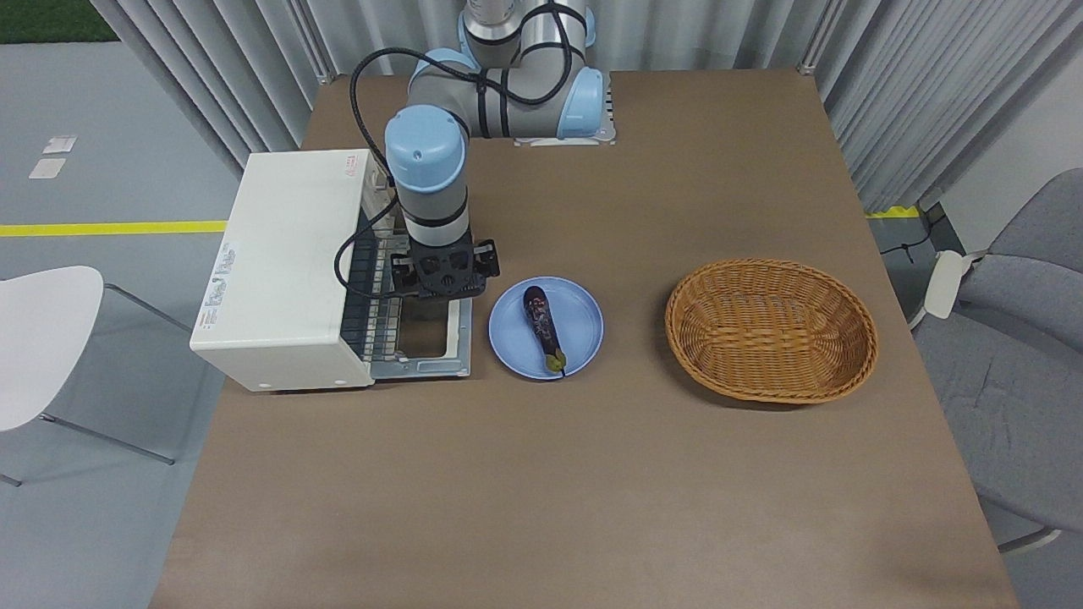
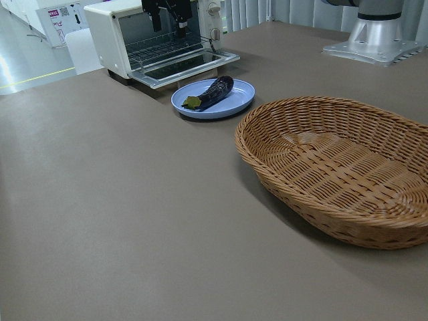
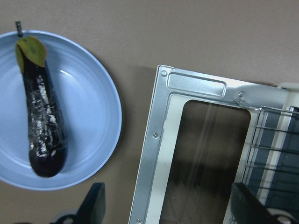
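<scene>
The white toaster oven (image 1: 274, 264) has its door (image 3: 149, 154) lowered flat, with the wire rack (image 3: 275, 149) inside visible. My gripper (image 2: 168, 27) hangs just above the open door in the left view; in the wrist view its two dark fingers are apart at the bottom edge, and no object shows between them above the door. A blue plate (image 1: 508, 330) beside the door holds a dark eggplant (image 1: 540, 320) with a green stem end, seen also in the wrist view.
A wicker basket (image 1: 772, 330) stands right of the plate. The front of the brown table (image 1: 589, 487) is clear. Chairs stand beyond both sides, and the robot base (image 2: 374, 47) is at the back.
</scene>
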